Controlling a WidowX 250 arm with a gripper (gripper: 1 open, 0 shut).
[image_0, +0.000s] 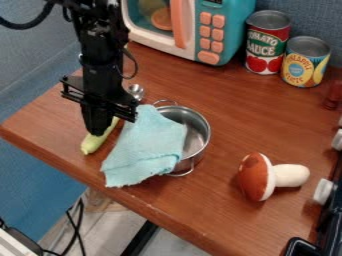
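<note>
The black gripper (99, 118) is low at the left of the table, over the upper end of a pale yellow-green elongated object (94, 142), whose top it partly hides; whether its fingers grip that object is unclear. A light blue cloth (140, 150) drapes against a steel pot (193, 126) to the right of the gripper. A shiny metal utensil (135, 92) lies behind the gripper. A red-capped toy mushroom (255, 177) lies at the right.
A toy microwave (207, 25), a tomato can (266, 45) and a yellow can (305, 63) stand along the back. A black appliance (321, 225) is at the right edge. The table's middle right (254, 120) is clear.
</note>
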